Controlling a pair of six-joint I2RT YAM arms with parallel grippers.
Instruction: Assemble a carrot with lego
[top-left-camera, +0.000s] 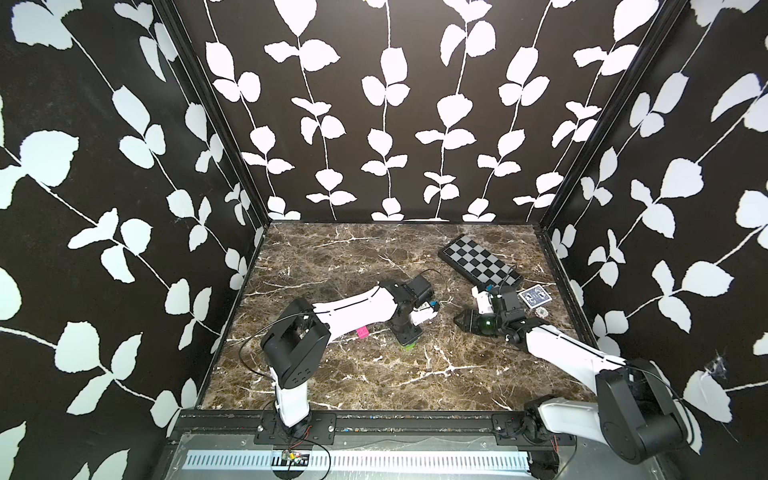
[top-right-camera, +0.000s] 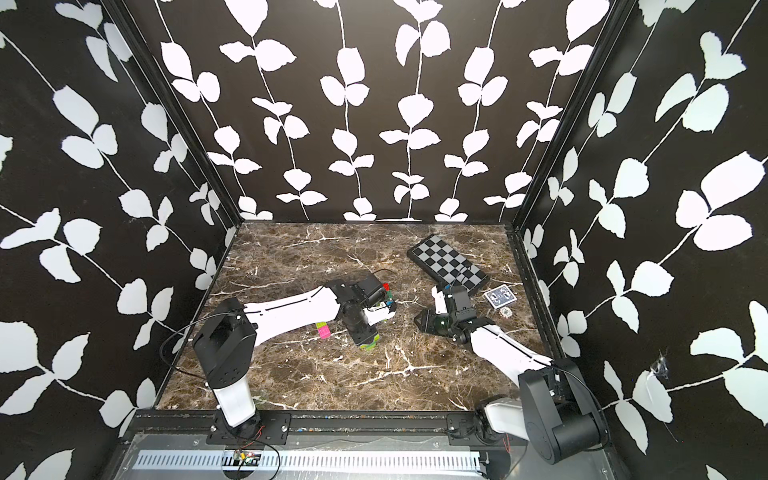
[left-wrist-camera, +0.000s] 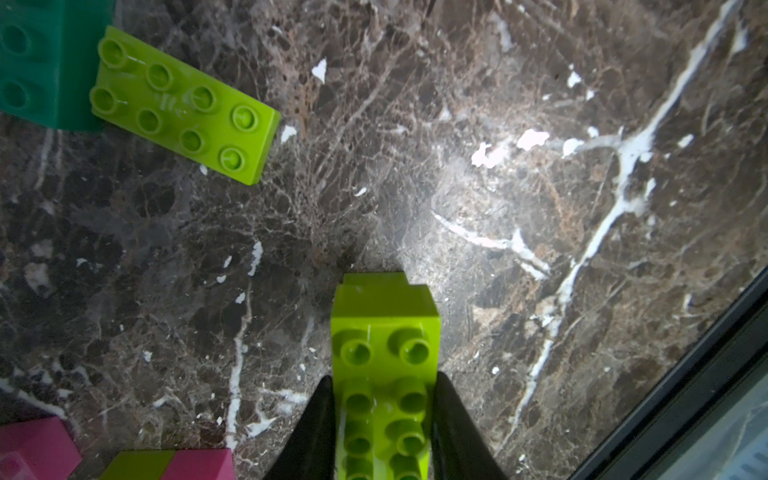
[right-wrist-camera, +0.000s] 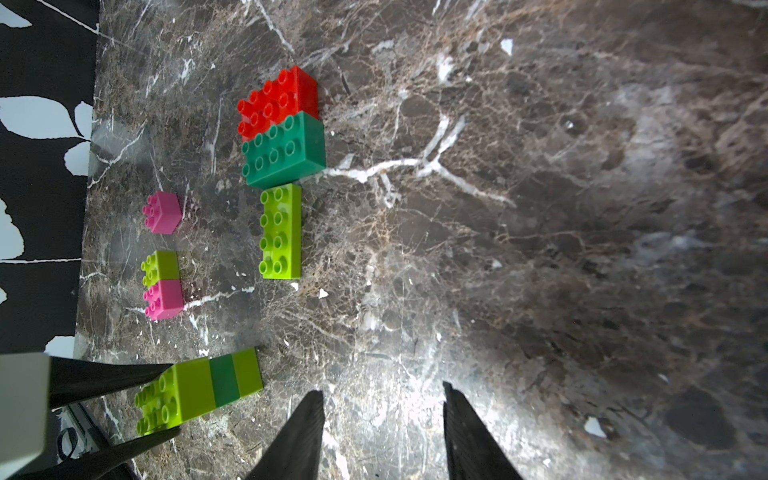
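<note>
My left gripper is shut on a stack of lime bricks; in the right wrist view the stack (right-wrist-camera: 194, 388) shows a dark green band. My right gripper stands open with bare table between its fingertips, to the right of that stack. Loose bricks lie on the table: a lime brick (right-wrist-camera: 280, 232) against a teal brick (right-wrist-camera: 284, 152), a red brick (right-wrist-camera: 296, 88) behind the teal one, a pink brick (right-wrist-camera: 166, 214), and a lime brick (right-wrist-camera: 165, 264) beside another pink brick (right-wrist-camera: 166, 297).
A checkerboard (top-left-camera: 472, 256) lies at the back right, with a blue card deck (top-left-camera: 536, 296) and a small pale object (top-left-camera: 541, 312) near it. The table's back left and front middle are clear.
</note>
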